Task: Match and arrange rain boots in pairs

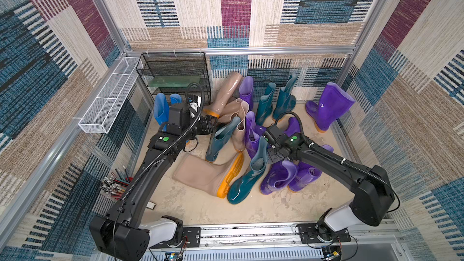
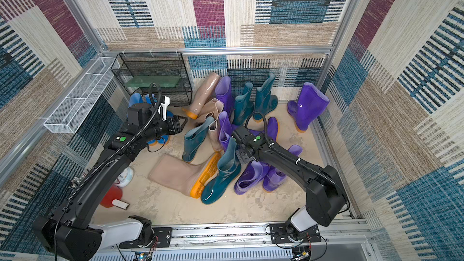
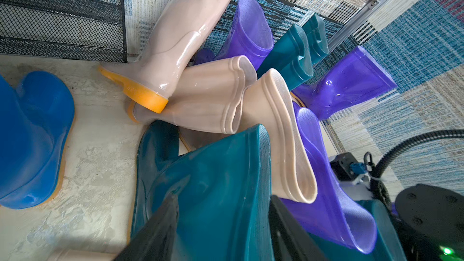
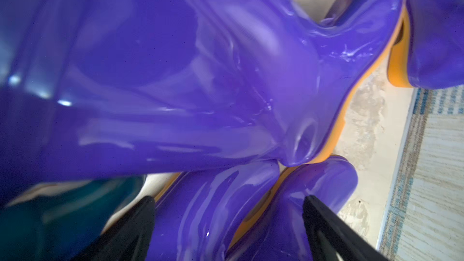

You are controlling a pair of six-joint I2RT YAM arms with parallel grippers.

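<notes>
Rain boots in several colours crowd the middle of the table. Over a teal boot stands my left gripper, its fingers apart and nothing visibly clamped. Beige boots lean and lie beyond it, and one more beige boot lies on its side in front. My right gripper is open above a pair of purple boots, with a lying purple boot large across its view. A front teal boot stands upright beside them. Blue boots stand together at the left, partly behind my left arm.
Against the back stand two teal boots and a purple boot; another purple boot is at the back right. A black mesh rack occupies the back left corner. Table at front right is clear.
</notes>
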